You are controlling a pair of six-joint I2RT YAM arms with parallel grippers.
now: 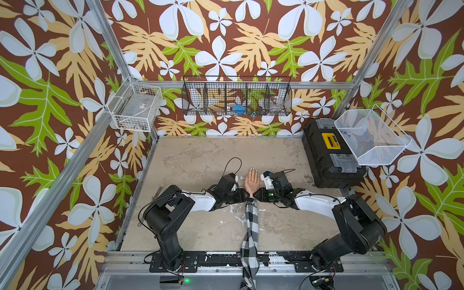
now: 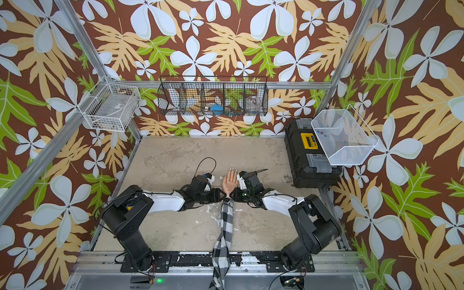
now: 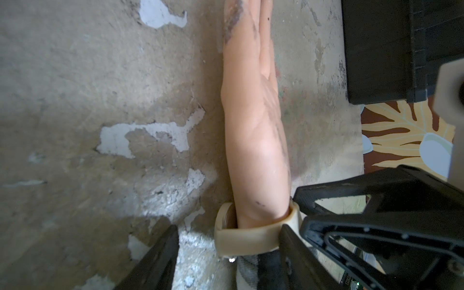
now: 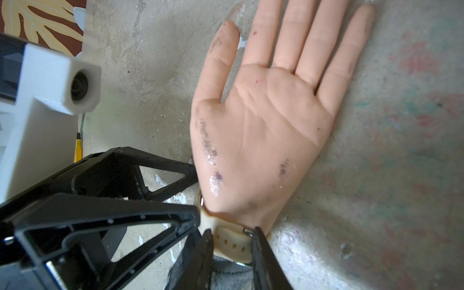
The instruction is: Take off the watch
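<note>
A dummy hand (image 1: 251,182) lies palm up, its arm in a checked sleeve (image 1: 251,227). In both wrist views a beige watch strap (image 3: 249,239) circles the wrist, with its holed end (image 4: 231,243) near the sleeve. My left gripper is part open at the strap, its right finger against or just before it. My right gripper is part open, its fingertips either side of the holed strap section. The two grippers face each other across the wrist. Whether either pinches the strap is hard to tell.
A black toolbox (image 1: 328,164) lines the right side. White wire baskets (image 1: 372,154) hang at right and left, and a black divided wire rack (image 1: 215,96) on the back rail. The floor behind the hand is clear.
</note>
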